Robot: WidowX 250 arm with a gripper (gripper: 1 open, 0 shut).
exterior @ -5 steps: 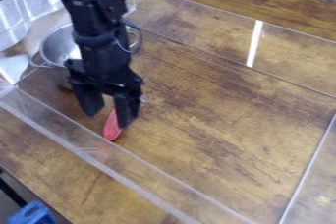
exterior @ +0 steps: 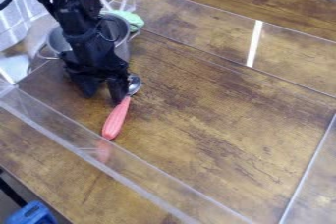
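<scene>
My black gripper [exterior: 105,83] is low at the left, in front of a metal pot [exterior: 116,33] that the arm partly hides. A spoon with a pink handle [exterior: 113,122] lies on the wooden surface just right of the gripper, its metal head [exterior: 133,85] beside the fingers. Whether the fingers are open or shut, or touch the spoon, I cannot tell.
Clear plastic walls [exterior: 256,41] border the wooden work area [exterior: 223,120], whose middle and right are empty. A pale green item [exterior: 128,20] sits behind the pot. A blue object [exterior: 31,214] is at the bottom left corner.
The arm and gripper have moved left and back toward the pot, uncovering more of the spoon's handle and head. The spoon looks about where it was.
</scene>
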